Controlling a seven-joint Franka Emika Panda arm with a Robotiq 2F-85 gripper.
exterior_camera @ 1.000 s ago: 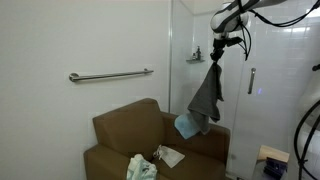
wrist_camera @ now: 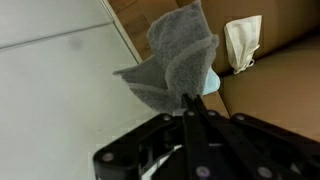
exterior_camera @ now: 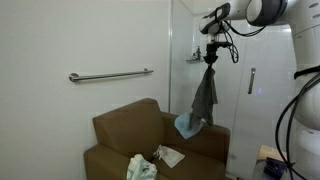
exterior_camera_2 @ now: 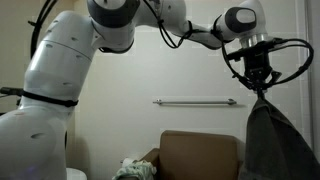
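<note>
A dark grey cloth (exterior_camera: 205, 97) hangs from my gripper (exterior_camera: 211, 59), high above the right end of the brown couch. In the second exterior view the same cloth (exterior_camera_2: 278, 143) drops from the gripper (exterior_camera_2: 262, 88) in a long fold. Seen from the wrist, the grey cloth (wrist_camera: 184, 50) spreads out below the black fingers (wrist_camera: 190, 110). My gripper is shut with the cloth's upper end pinched in it; the exact grip point is hard to make out.
On the brown couch (exterior_camera: 120, 133) lie a white-green cloth (exterior_camera: 141, 168), a white cloth (exterior_camera: 169, 156) and a light blue cloth (exterior_camera: 187, 124). A metal towel bar (exterior_camera: 110, 75) is fixed to the white wall. Open air lies between the hanging cloth and the bar.
The gripper has shifted slightly with the cloth in it, and more of the arm shows at the upper right. The hanging cloth has swung a little to the left and hangs straighter.
</note>
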